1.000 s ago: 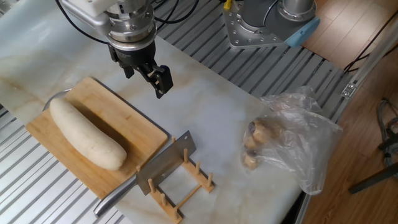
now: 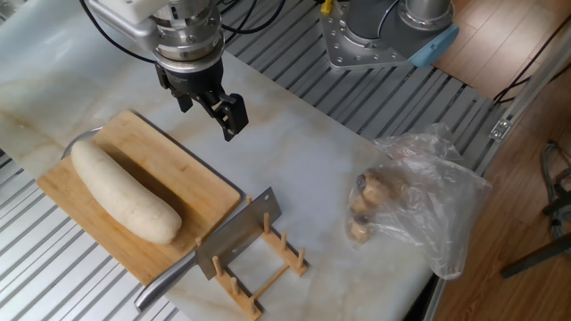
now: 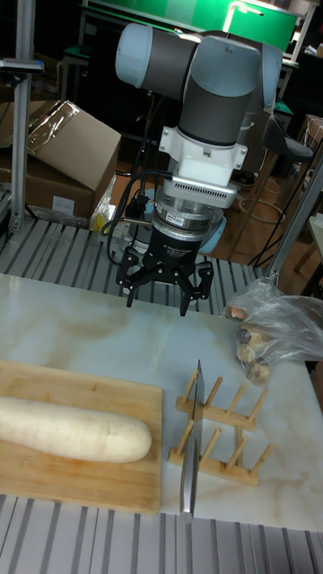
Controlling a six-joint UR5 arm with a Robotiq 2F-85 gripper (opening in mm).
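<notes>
My gripper (image 2: pixel 208 119) hangs above the pale marbled tabletop, pointing down. In exterior view 3 the gripper (image 3: pixel 158 299) has its black fingers spread apart with nothing between them. A long white radish (image 2: pixel 125 192) lies on a wooden cutting board (image 2: pixel 169 153), below and left of the gripper in exterior view 2. Beside the board, a cleaver (image 2: pixel 239 234) stands on edge in a wooden peg rack (image 2: pixel 269 283). Its metal handle (image 2: pixel 167 280) sticks out toward the table's front edge. The gripper touches none of these.
A clear plastic bag (image 2: pixel 437 201) with several brownish lumps (image 2: pixel 375 190) lies at the right side of the table. The slatted metal bench (image 2: pixel 393 107) runs behind, with the robot base plate (image 2: pixel 357 49) on it. Bare tabletop (image 2: pixel 308 165) separates rack and bag.
</notes>
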